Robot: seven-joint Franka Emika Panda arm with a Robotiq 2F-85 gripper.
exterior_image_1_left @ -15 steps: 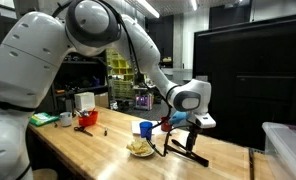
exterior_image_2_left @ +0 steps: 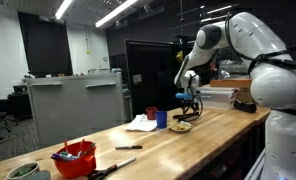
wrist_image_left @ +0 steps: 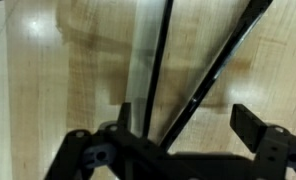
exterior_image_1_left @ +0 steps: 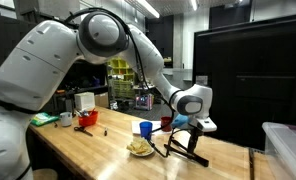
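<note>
My gripper stands open above the table, its two dark fingers (wrist_image_left: 250, 126) spread apart. Under and between them, in the wrist view, lie two long black bars (wrist_image_left: 216, 66) that come closer together toward the gripper; they look like one tong-like utensil, though I cannot tell for sure. Exterior view 1 has the same black utensil (exterior_image_1_left: 186, 153) on the wood directly below the gripper (exterior_image_1_left: 194, 143). From exterior view 2 the gripper (exterior_image_2_left: 187, 107) is small and far off, low over the table's far part. No contact with the bars can be made out.
A plate with yellow food (exterior_image_1_left: 140, 148) is left of the gripper. Behind it are a blue cup (exterior_image_1_left: 146, 129), a red cup (exterior_image_1_left: 167, 123) and a white cloth (exterior_image_2_left: 140, 124). A red basket (exterior_image_2_left: 74, 160) stands farther off, near dark-handled utensils (exterior_image_2_left: 112, 168). Bare table (exterior_image_1_left: 108, 155) lies in front.
</note>
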